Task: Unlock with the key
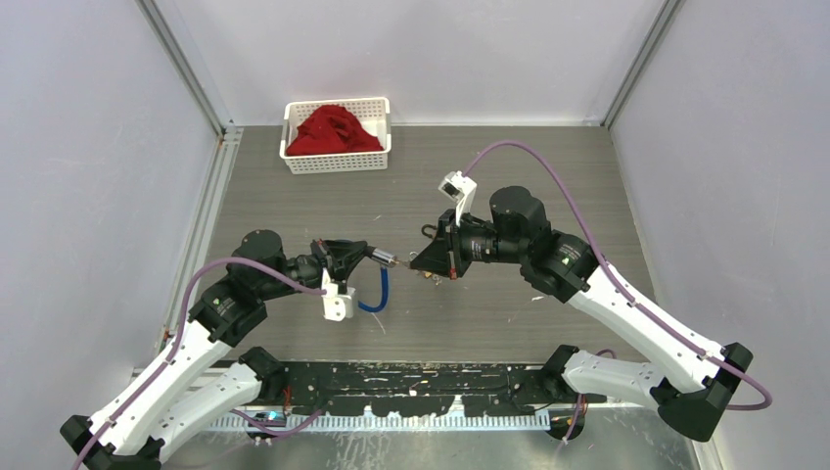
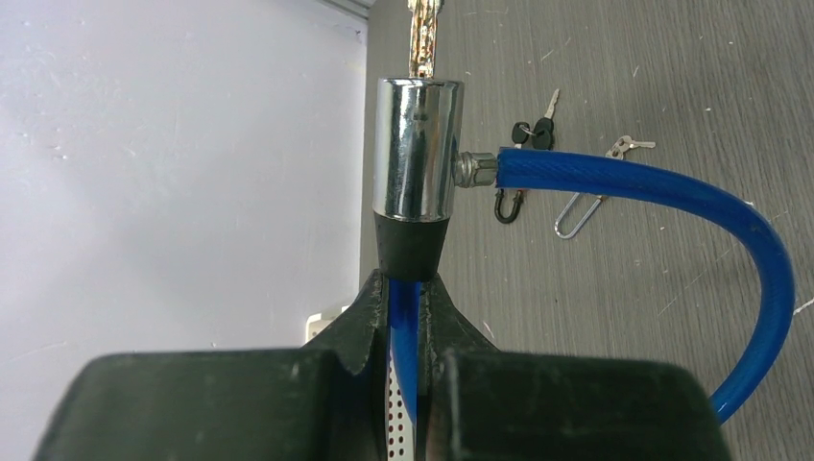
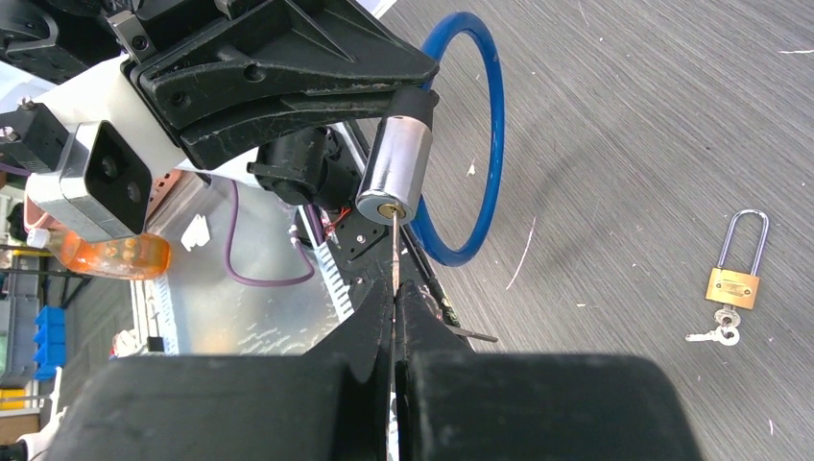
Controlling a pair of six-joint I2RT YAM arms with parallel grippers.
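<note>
My left gripper is shut on the black sleeve end of a blue cable lock (image 2: 418, 144), whose chrome cylinder points toward the right gripper. The lock's blue cable (image 1: 381, 294) loops below it in the top view. My right gripper is shut on a thin key (image 3: 395, 252). In the right wrist view the key's blade reaches the keyhole in the cylinder's end face, its tip hidden there. The left wrist view shows part of the blade (image 2: 421, 43) still outside the cylinder. How deep the tip sits cannot be told.
On the table lie a brass padlock (image 3: 732, 287) with small keys (image 3: 727, 327) and, further off, a black U-shaped shackle (image 2: 509, 206) with black-headed keys (image 2: 543, 133). A white basket (image 1: 338, 165) holding red cloth (image 1: 334, 132) stands at the back. The table's right side is clear.
</note>
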